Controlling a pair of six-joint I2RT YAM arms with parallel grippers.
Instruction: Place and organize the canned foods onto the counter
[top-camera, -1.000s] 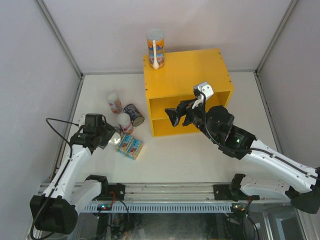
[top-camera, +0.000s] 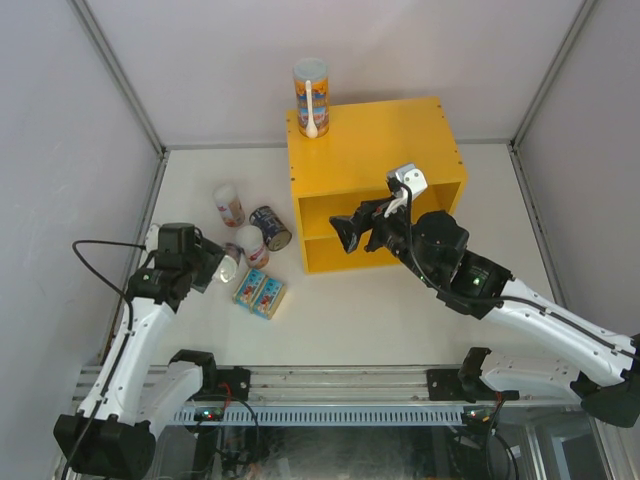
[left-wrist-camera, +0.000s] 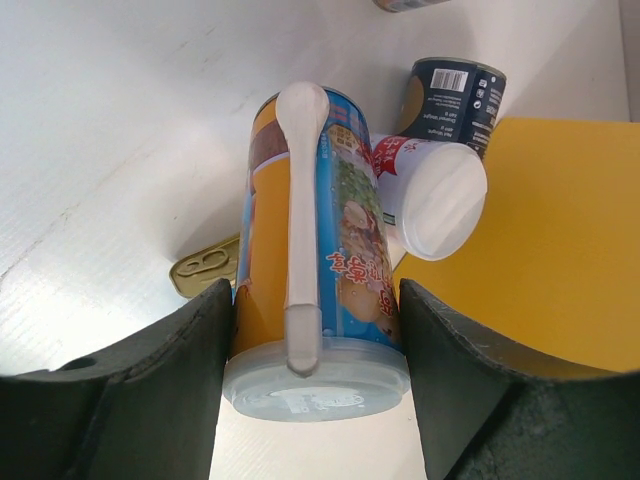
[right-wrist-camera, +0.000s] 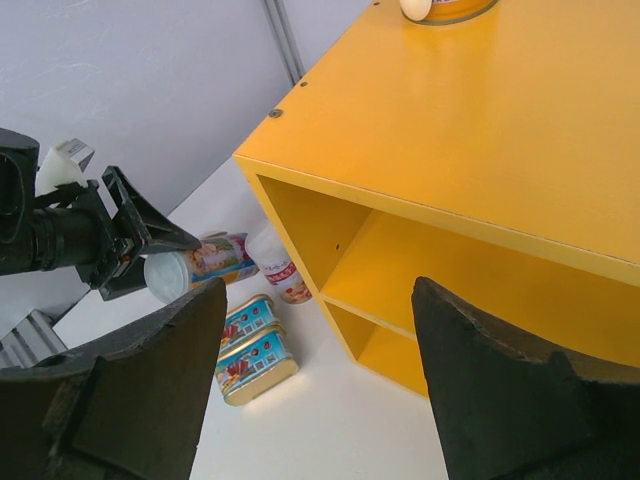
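A colorful can with a clear lid and a white spoon along its side (left-wrist-camera: 350, 230) lies between the fingers of my left gripper, which touch it on both sides. The right wrist view shows the same can (right-wrist-camera: 222, 258) tilted on its side; whether it clears the counter I cannot tell. Beside it are a white-lidded can (left-wrist-camera: 440, 200) and a dark can (left-wrist-camera: 455, 100). Two blue-and-gold flat tins (top-camera: 260, 293) lie nearer the front. My right gripper stands open and empty before the yellow shelf (right-wrist-camera: 480, 130).
Another spoon can (top-camera: 311, 98) stands upright on the shelf's top left corner. A further pale can (top-camera: 228, 205) lies at the back left. Both shelf compartments look empty where visible. The counter (top-camera: 350, 330) in front is clear.
My left gripper has shifted slightly to the left and back, and the lid end of its can has moved a little with it. The right arm has stayed still.
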